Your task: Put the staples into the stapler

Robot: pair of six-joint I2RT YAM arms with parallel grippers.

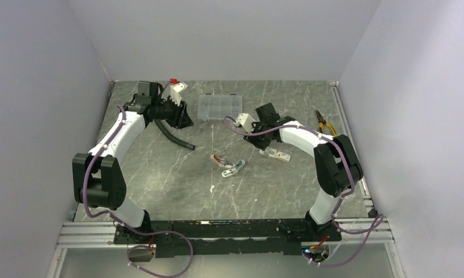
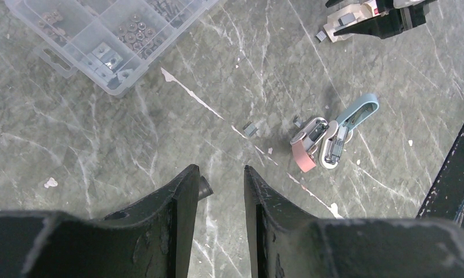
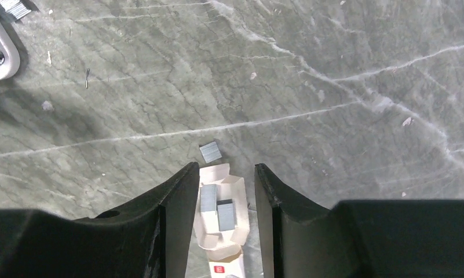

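Observation:
Two small staplers lie side by side near the middle of the table, one pink point(image 2: 303, 157) and one light blue point(image 2: 362, 109), both with their tops swung back. Beside them is a white staple box point(image 3: 238, 191), its flap unfolded, holding two grey staple strips point(image 3: 225, 216). Just outside its edge lies a staple piece point(image 3: 211, 152); another piece point(image 2: 249, 128) rests on the tabletop near the pink stapler. Over the box my right gripper stands open, its fingers on either side with nothing held. To the left, my left gripper is apart from everything, part open and empty.
A clear compartment case point(image 1: 219, 107) with small hardware sits at the back centre. A dark tube point(image 1: 174, 137) runs below the left arm. Yellow-handled pliers point(image 1: 325, 123) lie at the far right. The front of the table is mostly clear.

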